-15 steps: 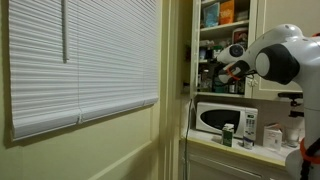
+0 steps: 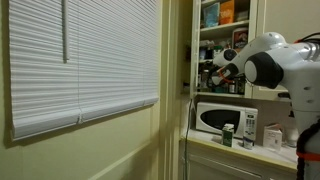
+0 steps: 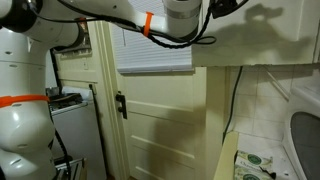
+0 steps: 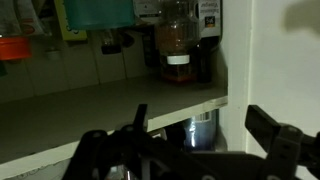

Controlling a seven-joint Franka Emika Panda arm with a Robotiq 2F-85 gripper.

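Note:
My gripper stands open in the wrist view, its two dark fingers wide apart and nothing held between them. It faces a cupboard shelf (image 4: 100, 113), whose pale front edge runs across the view. A dark jar with a red-brown band (image 4: 178, 66) stands toward the back of that shelf, beside a bottle with a pale label (image 4: 208, 20). Below the shelf edge, a clear container (image 4: 200, 130) shows partly, cut off by the gripper. In exterior view 1 the arm (image 2: 265, 68) reaches into the open cupboard; the fingers cannot be made out there.
Under the cupboard a white microwave (image 2: 220, 117) stands on the counter, with a small green carton (image 2: 228, 135) and a small white bottle in front. An orange container (image 4: 14, 48) and a teal container (image 4: 98, 12) are at the left. A white cupboard wall (image 4: 285, 70) closes off the right.
The forearm and wrist have shifted slightly lower and to the left in exterior view 1, at the cupboard's lower shelves. The counter items have stayed put.

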